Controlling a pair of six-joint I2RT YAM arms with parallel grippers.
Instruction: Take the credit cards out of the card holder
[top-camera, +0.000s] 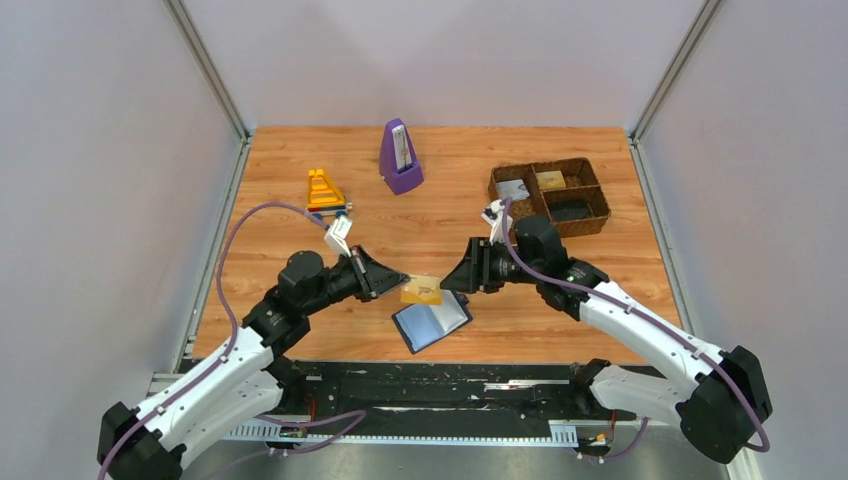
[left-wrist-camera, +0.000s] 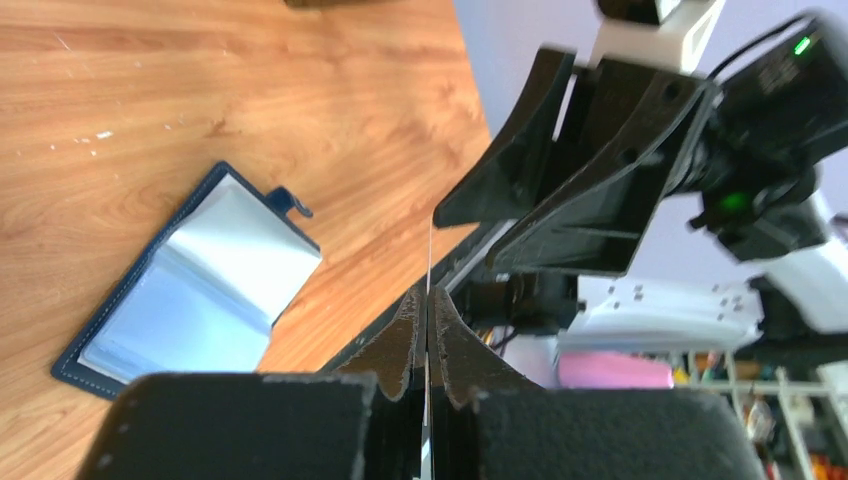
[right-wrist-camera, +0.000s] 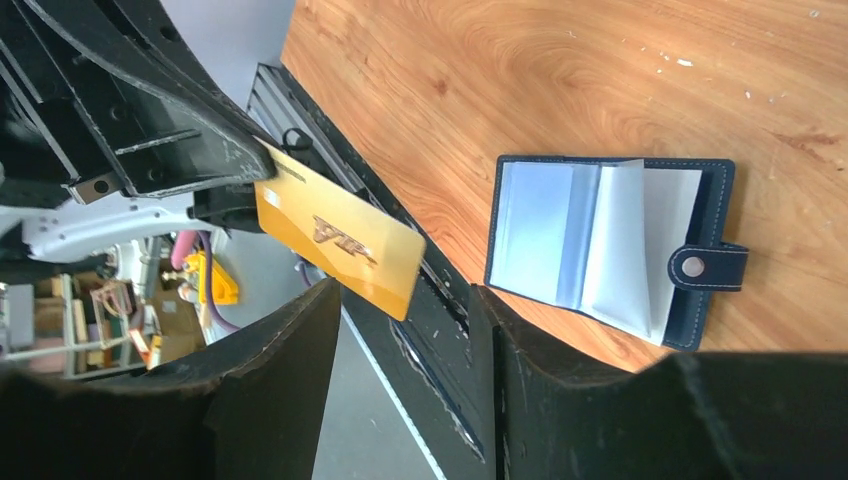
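Note:
A yellow card (top-camera: 421, 292) is held raised by my left gripper (top-camera: 404, 279), shut on its edge; the left wrist view shows it edge-on between the fingertips. In the right wrist view the card (right-wrist-camera: 338, 236) shows its face, gripped at one corner. My right gripper (top-camera: 455, 280) stands open just right of the card, with nothing between its fingers. Below them the dark blue card holder (top-camera: 424, 325) lies unfolded on the table, showing light blue and white sleeves, its snap strap (right-wrist-camera: 706, 267) to one side.
A purple metronome-shaped object (top-camera: 398, 170) stands at the back, a yellow toy (top-camera: 322, 190) at back left, and a divided basket (top-camera: 545, 210) at back right. The wooden table (top-camera: 280, 260) is otherwise largely clear.

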